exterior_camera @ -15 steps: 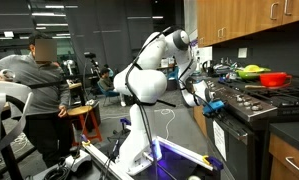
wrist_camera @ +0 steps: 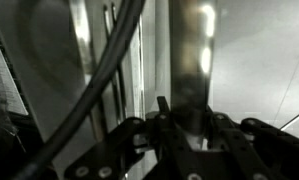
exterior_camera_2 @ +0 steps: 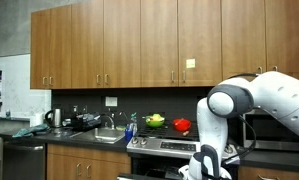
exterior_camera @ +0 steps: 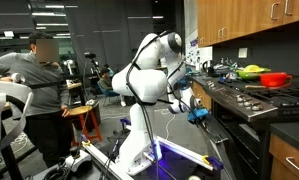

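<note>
A shiny metal handle bar (wrist_camera: 192, 50) runs down into my gripper in the wrist view, and the fingers are shut on it. Its far end is hidden behind the gripper's dark body. In the first exterior view my gripper (exterior_camera: 203, 117), with blue parts, is low in front of the stove (exterior_camera: 244, 102). The oven door (exterior_camera: 229, 140) leans outward from the stove, partly open. The second exterior view shows the arm's large white links at the right, reaching down to the bottom edge, with the fingertips not discernible.
A red pot (exterior_camera: 275, 79) and a bowl of fruit (exterior_camera: 251, 72) rest on the stove top. A person (exterior_camera: 47, 90) stands at the left beside an orange stool (exterior_camera: 90, 122). Open floor lies between the arm and the person.
My gripper has moved down and out from the stove. The oven door has swung from nearly upright to a wider lean, and the arm has bent lower.
</note>
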